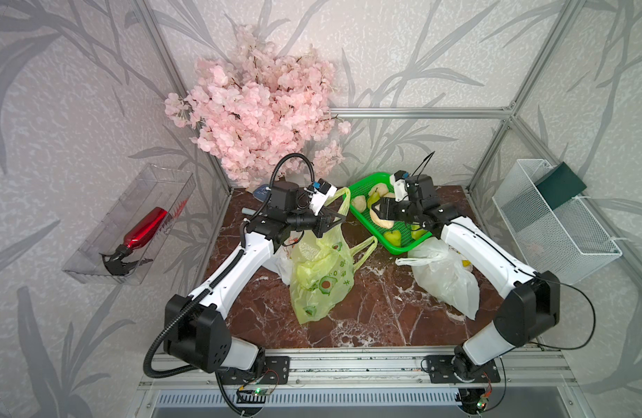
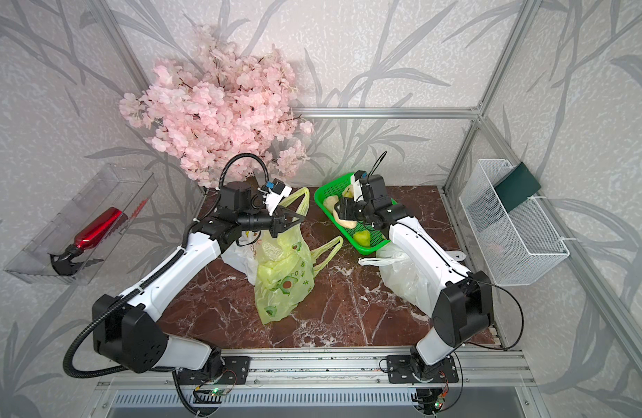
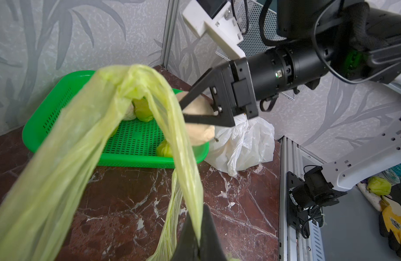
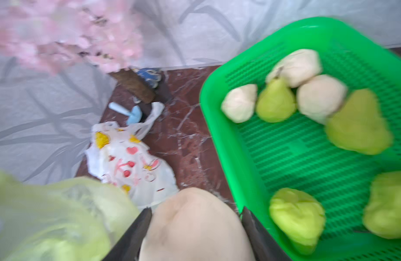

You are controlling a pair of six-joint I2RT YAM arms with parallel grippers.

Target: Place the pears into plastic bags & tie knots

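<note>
My left gripper (image 1: 343, 218) is shut on a handle of the translucent yellow-green plastic bag (image 1: 324, 282); the handle (image 3: 139, 82) arches large across the left wrist view. The bag hangs slack toward the table front, its other handle (image 1: 364, 249) loose. My right gripper (image 1: 389, 207) stands with fingers wide apart over the green basket's left part. Between them is a pale pear (image 4: 196, 226), close against both fingers; whether it is gripped cannot be told. Inside the green basket (image 4: 224, 161) lie green pears (image 4: 276, 101) and pale ones (image 4: 238, 103).
A white bag (image 1: 446, 278) lies at the right, partly under the right arm. Another white bag (image 4: 130, 165) with coloured prints lies left, behind the yellow-green one. Pink blossoms (image 1: 265, 111) fill the back left. Bare marble table (image 1: 376, 306) shows at the front centre.
</note>
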